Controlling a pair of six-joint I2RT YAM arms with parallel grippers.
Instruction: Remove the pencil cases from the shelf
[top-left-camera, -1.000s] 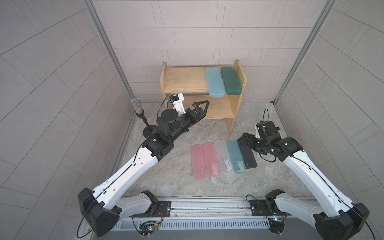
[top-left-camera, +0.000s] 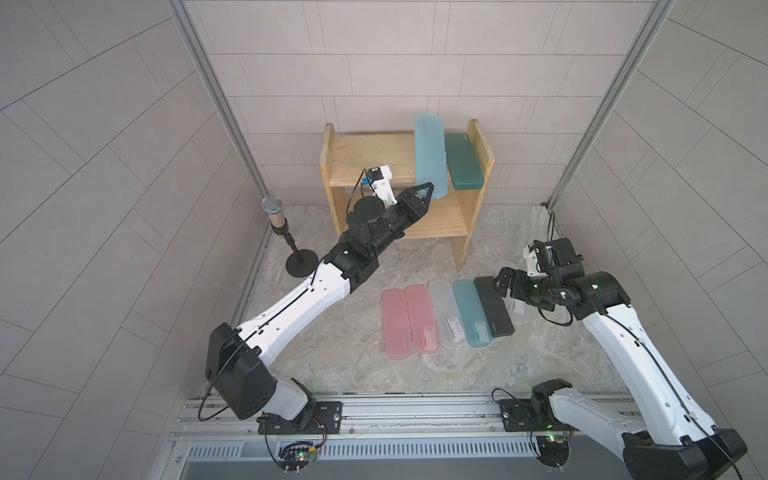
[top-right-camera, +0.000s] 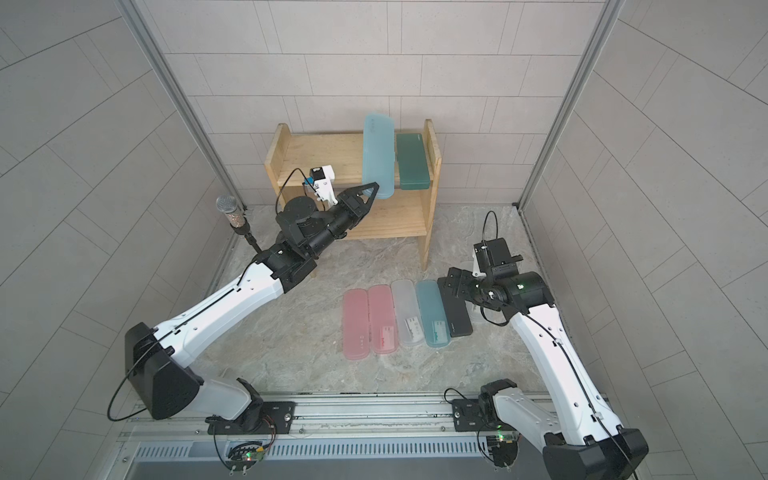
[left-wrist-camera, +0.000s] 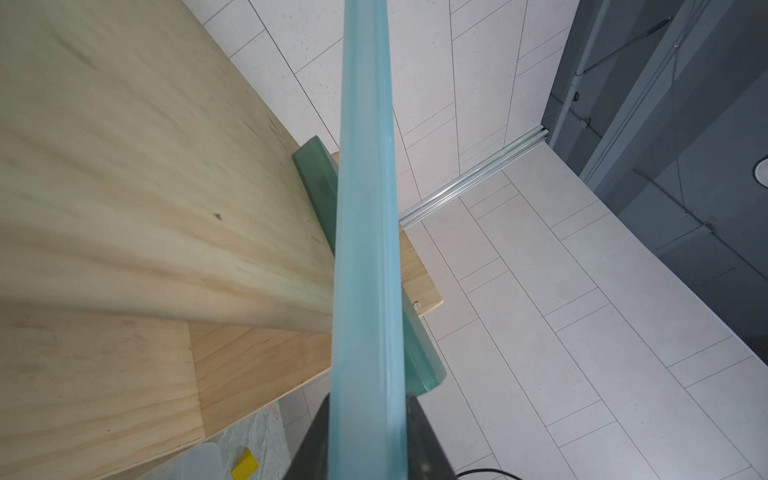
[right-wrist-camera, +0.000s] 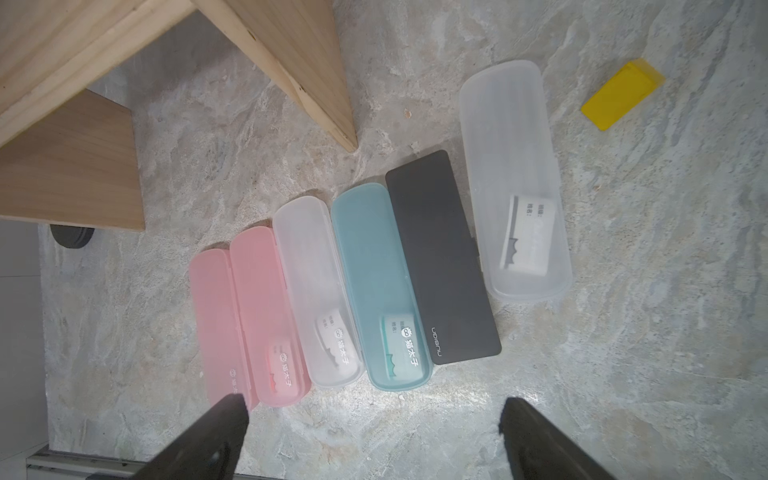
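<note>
A light blue pencil case (top-left-camera: 430, 152) sticks out at the front of the shelf's (top-left-camera: 368, 152) top board, and its near end is pinched by my left gripper (top-left-camera: 430, 189). In the left wrist view that blue case (left-wrist-camera: 368, 240) runs edge-on up the middle, dark fingers on either side at the bottom. Right of it on the top board lies a dark green case (top-left-camera: 464, 160). Over the floor cases my right gripper stands open and empty. Below lie pink cases (right-wrist-camera: 268, 312), a clear case (right-wrist-camera: 316, 280), another blue case (right-wrist-camera: 380, 272) and a black case (right-wrist-camera: 440, 256).
Another clear case (right-wrist-camera: 516, 176) and a small yellow block (right-wrist-camera: 622, 94) lie right of the black case. A microphone stand (top-left-camera: 301, 261) is left of the shelf. Floor in front of the shelf's left half is bare.
My left gripper has moved up and right to the shelf and taken hold of the blue case, which now sits raised. The right arm has shifted slightly right.
</note>
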